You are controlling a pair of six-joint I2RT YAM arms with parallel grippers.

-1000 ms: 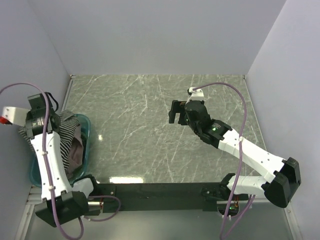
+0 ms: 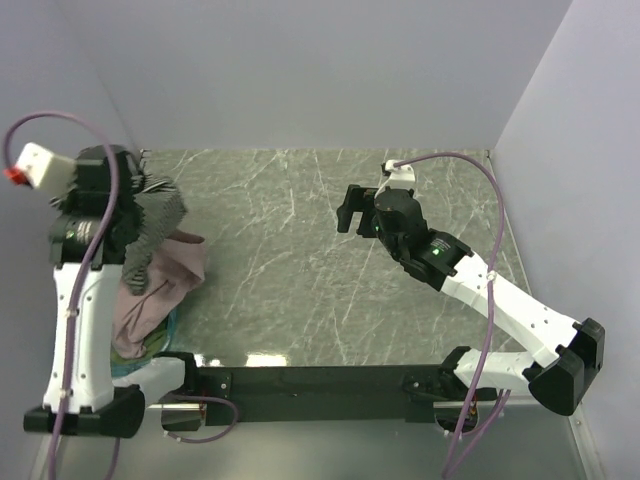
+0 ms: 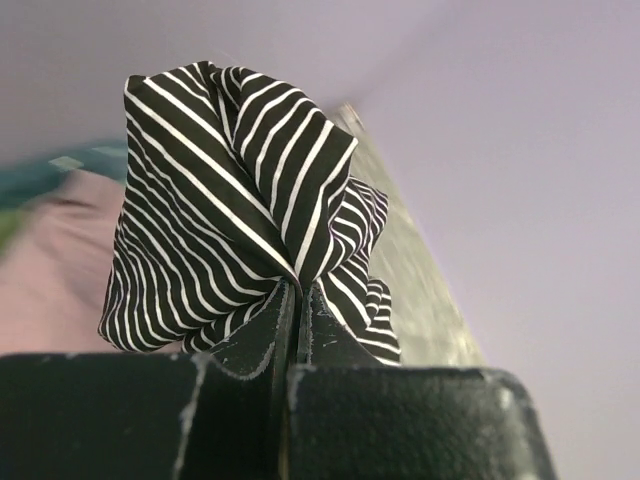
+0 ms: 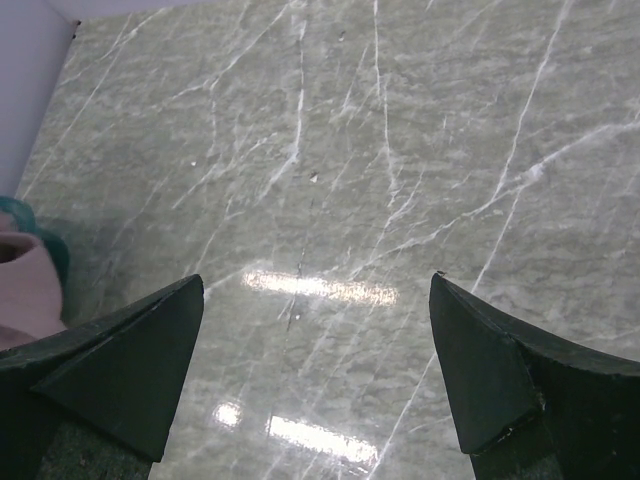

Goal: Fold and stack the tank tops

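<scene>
A black-and-white striped tank top is bunched between the fingertips of my left gripper, which is shut on it. In the top view this striped cloth hangs at the left side, partly hidden by the left arm. A dusty pink garment lies beneath it, spread over the teal basket's rim. Whether the pink one clings to the striped one I cannot tell. Above the table's right half, my right gripper is open, and nothing lies between its fingers.
Bare grey marble tabletop fills the middle and right. Something green shows at the basket's near end. Pale walls bound the left, back and right. At the right wrist view's left edge, pink cloth shows.
My left gripper has risen from the basket and moved toward the back with the striped cloth. Pink cloth now extends farther right, past the basket's rim. The right arm has barely shifted.
</scene>
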